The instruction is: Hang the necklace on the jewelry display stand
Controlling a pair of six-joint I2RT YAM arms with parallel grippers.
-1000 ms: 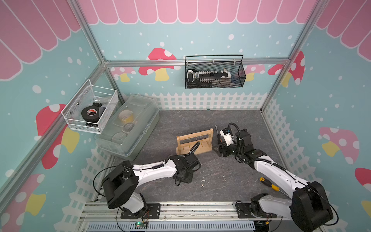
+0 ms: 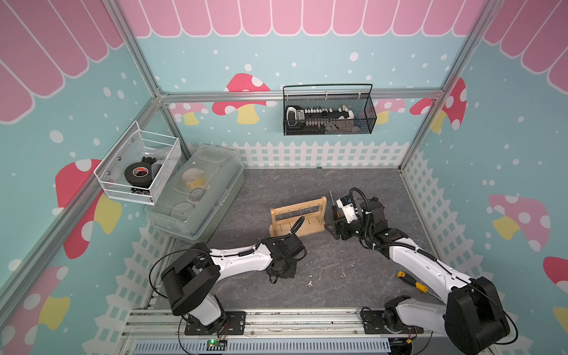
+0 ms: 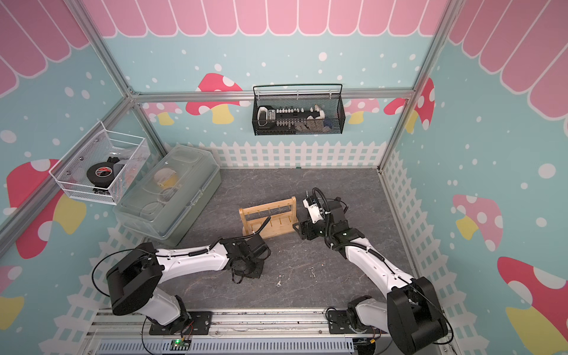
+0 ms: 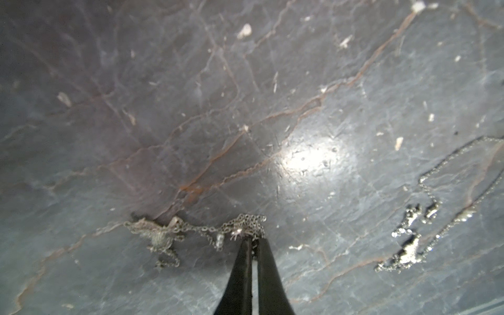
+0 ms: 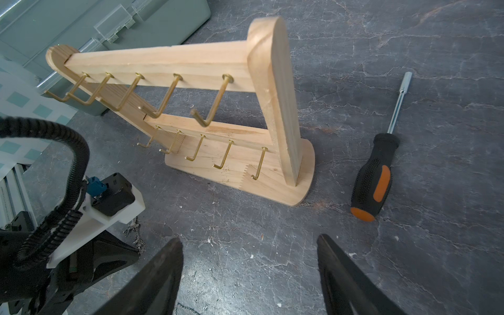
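Note:
A wooden display stand (image 5: 283, 105) with two rows of brass hooks stands mid-table, with no necklace visible on its hooks in the right wrist view. Small silver necklaces (image 4: 157, 236) lie in clumps on the marbled table; another loops at the right of the left wrist view (image 4: 412, 252). My left gripper is shut, its tips at the edge of a chain clump; whether any chain is pinched cannot be told. My right gripper is open beside the stand, above bare table, nothing between its fingers.
An orange-black screwdriver (image 5: 375, 183) lies right of the stand. A yellow-handled tool (image 2: 412, 281) lies beside the right arm. A translucent lidded bin (image 2: 219, 177) fills the back left. The back of the table is otherwise clear.
The left arm has shifted slightly toward the right over the last second. The right arm shows no visible change.

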